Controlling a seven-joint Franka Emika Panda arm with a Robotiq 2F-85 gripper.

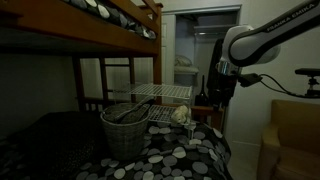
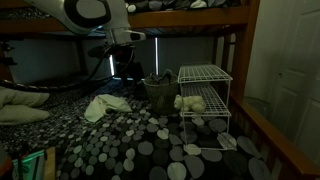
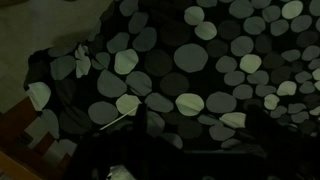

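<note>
My gripper [image 1: 222, 90] hangs in the air over the right side of the bed, fingers down. In the wrist view its two dark fingers stand apart above the dotted bedspread [image 3: 185, 58], with no object visible between them. A woven basket [image 1: 124, 135] stands on the bed, holding dark items that are hard to make out. Beside it is a white two-tier wire rack [image 2: 205, 74]. A pale, lumpy soft thing [image 2: 190, 104] sits at the lower tier. On the bed's other side lies a crumpled white cloth [image 2: 107, 106].
Above the bed runs the wooden upper bunk [image 1: 95, 36], low over the basket and rack. A tan armchair [image 1: 291, 140] stands at the right. The bedspread in front of the basket and rack is mostly clear.
</note>
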